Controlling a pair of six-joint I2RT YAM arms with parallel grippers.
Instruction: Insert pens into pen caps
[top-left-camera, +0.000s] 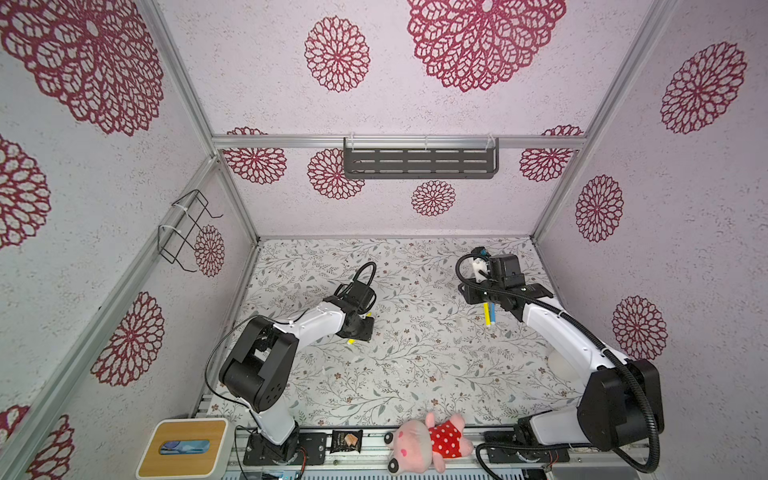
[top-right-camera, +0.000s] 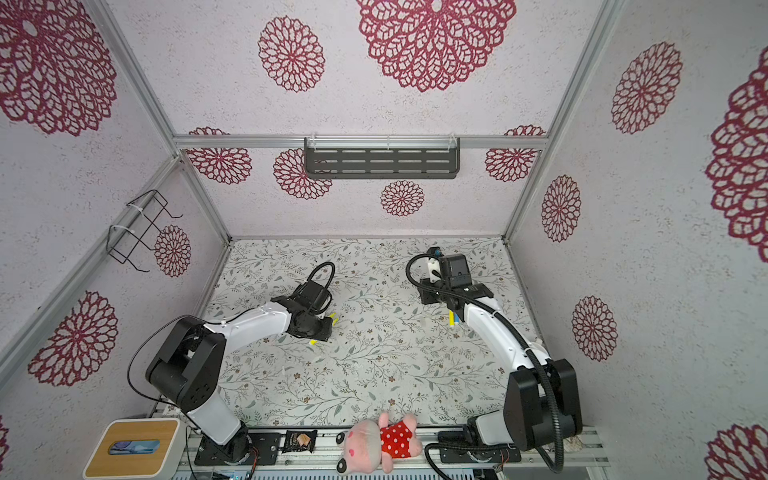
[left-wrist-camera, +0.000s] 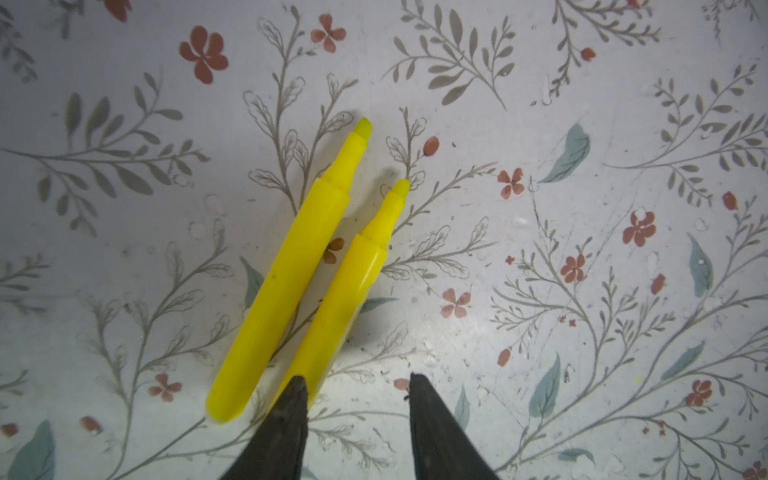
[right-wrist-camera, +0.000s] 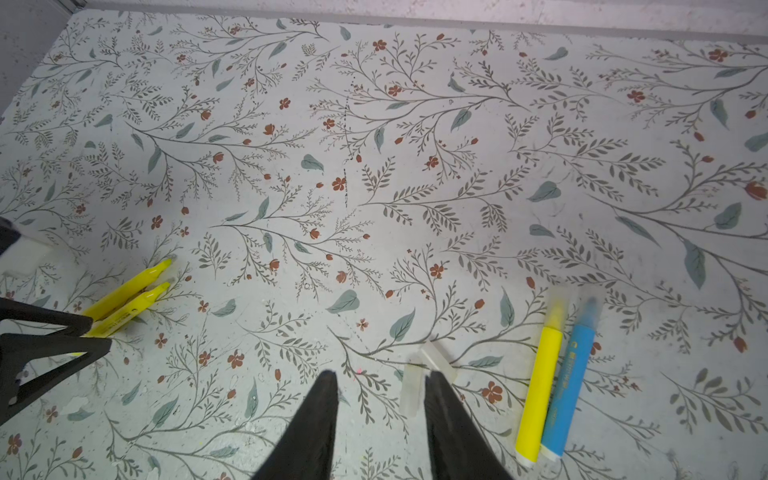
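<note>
Two uncapped yellow pens lie side by side on the patterned cloth, the left pen (left-wrist-camera: 280, 292) and the right pen (left-wrist-camera: 340, 308). My left gripper is above them, part open with nothing between its fingers; its left finger overlaps the right pen's lower end in view. Two small clear caps, a longer-looking cap (right-wrist-camera: 412, 389) and a tilted cap (right-wrist-camera: 437, 360), lie loose on the cloth. My right gripper hovers near them, part open and empty. A yellow pen (right-wrist-camera: 540, 392) and a blue pen (right-wrist-camera: 569, 392) on the right wear translucent caps.
A pink plush toy (top-left-camera: 413, 445) and a small black packet (top-left-camera: 346, 441) lie along the front edge. A wooden-topped box (top-left-camera: 184, 449) sits at the front left. The cloth between the arms is clear.
</note>
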